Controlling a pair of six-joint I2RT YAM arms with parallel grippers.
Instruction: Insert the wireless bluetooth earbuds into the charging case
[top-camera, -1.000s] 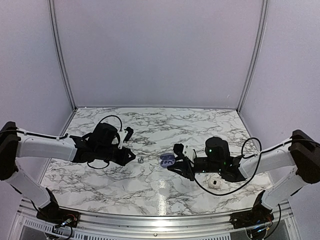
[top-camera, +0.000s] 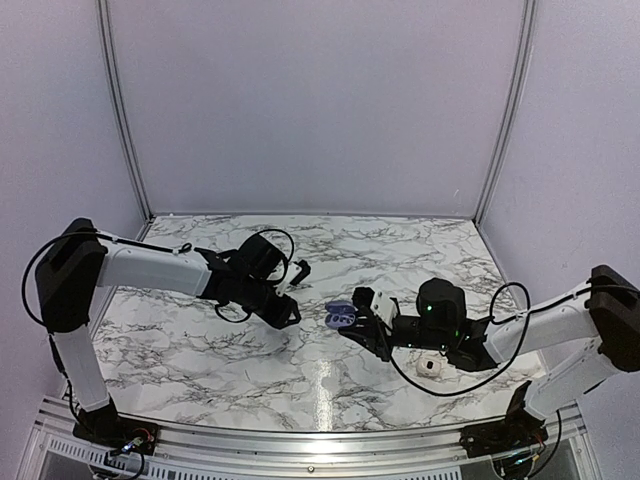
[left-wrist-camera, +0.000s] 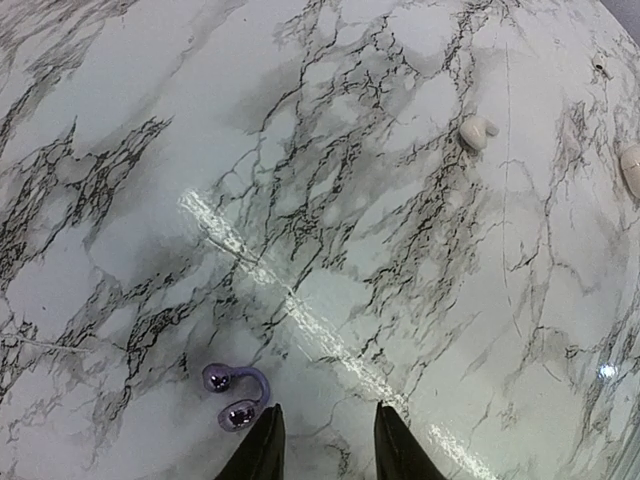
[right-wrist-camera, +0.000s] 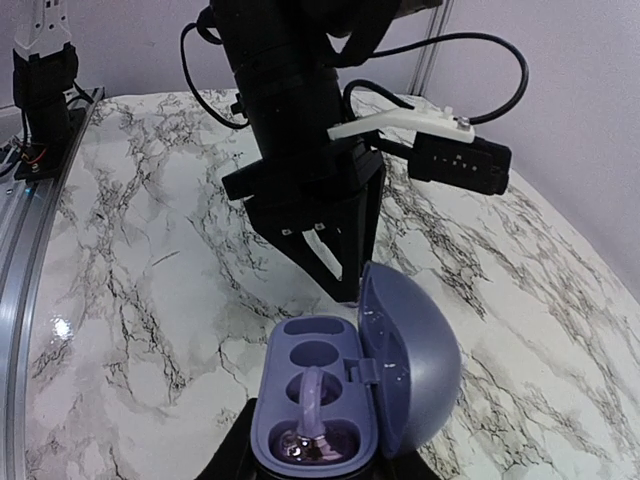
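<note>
The open purple charging case (top-camera: 340, 315) is held up by my right gripper (top-camera: 365, 335), which is shut on it; in the right wrist view the case (right-wrist-camera: 314, 340) has its lid raised and an object seated in the lower wells. A loose purple earbud piece (left-wrist-camera: 250, 388) with two shiny tips lies on the marble, low in the left wrist view, just beyond the fingers. My left gripper hovers above the table near it, its fingers apart with nothing between them. In the top view the left gripper (top-camera: 285, 312) hides that piece.
A small white object (left-wrist-camera: 476, 133) lies on the table, and another sits at the right edge of the left wrist view. A white box (top-camera: 429, 365) lies beside the right arm. The back of the marble table (top-camera: 360, 240) is clear.
My left gripper has moved rightward toward the middle in the top view. The right gripper and case have moved only slightly.
</note>
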